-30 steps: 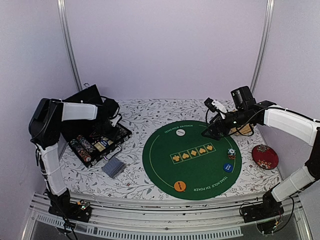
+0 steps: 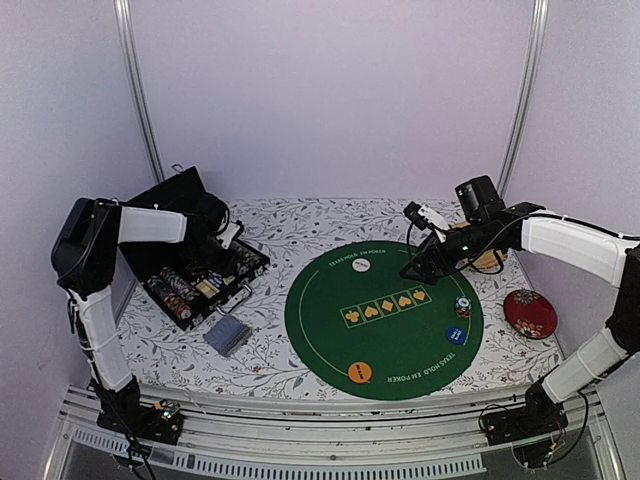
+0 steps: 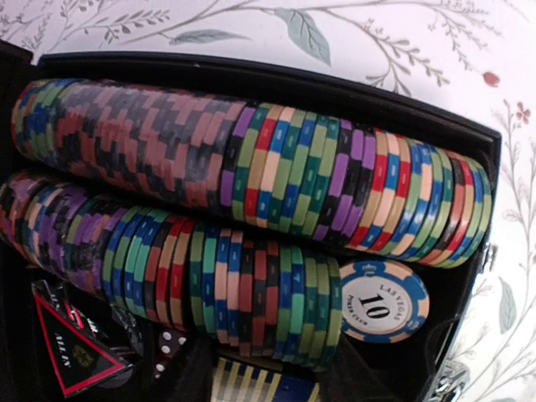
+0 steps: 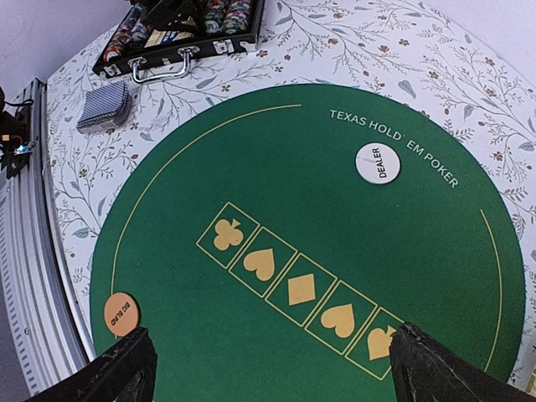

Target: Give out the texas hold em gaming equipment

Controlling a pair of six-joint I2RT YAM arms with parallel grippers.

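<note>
My left gripper [image 2: 222,262] is down inside the black poker case [image 2: 180,310] at the left. In the left wrist view rows of chips [image 3: 142,142], a loose "10" chip [image 3: 383,301], a red dice [image 3: 170,352] and an all-in triangle [image 3: 71,343] fill the case; the dark fingertips are blurred at the bottom edge, their opening unclear. My right gripper [image 2: 425,265] hangs open above the green mat [image 4: 209,352]. On the mat lie the dealer button [image 4: 378,163], an orange big blind button [image 4: 121,313], a blue button [image 2: 457,335] and a few chips [image 2: 462,306].
A deck of cards [image 2: 227,336] lies in front of the case. A red round object [image 2: 530,315] sits right of the mat, and a tan object lies behind my right arm. The patterned table is clear between case and mat.
My left gripper and the case have shifted slightly; the case now sits a little further right. The right arm has moved very slightly left. The mat's items are unchanged.
</note>
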